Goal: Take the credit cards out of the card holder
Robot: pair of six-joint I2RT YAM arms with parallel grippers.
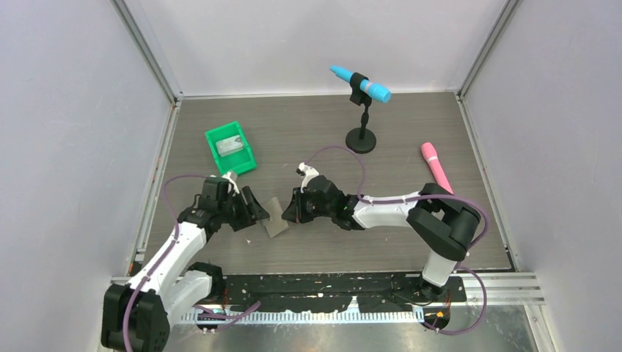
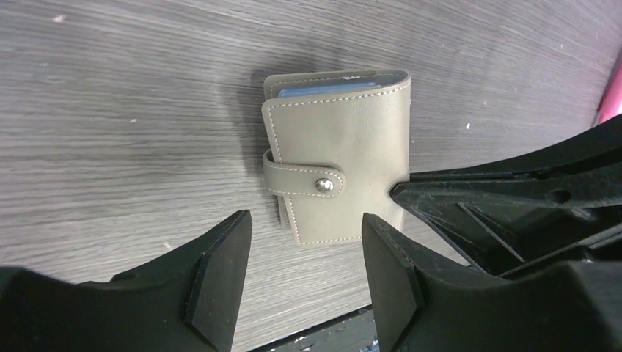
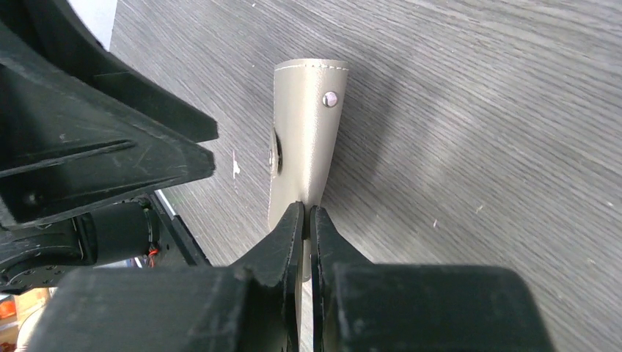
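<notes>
A beige leather card holder (image 1: 273, 218) (image 2: 334, 132) is between my grippers, its snap strap across the front and a blue card edge inside its top in the left wrist view. My right gripper (image 1: 292, 214) is shut on its side edge. My left gripper (image 1: 258, 213) stands open just beside the holder, with nothing clearly gripped between its fingers.
A green tray (image 1: 242, 163) with a pale item lies at the back left. A blue microphone on a black stand (image 1: 361, 139) is at the back, a pink microphone (image 1: 438, 172) on the right. The table between is clear.
</notes>
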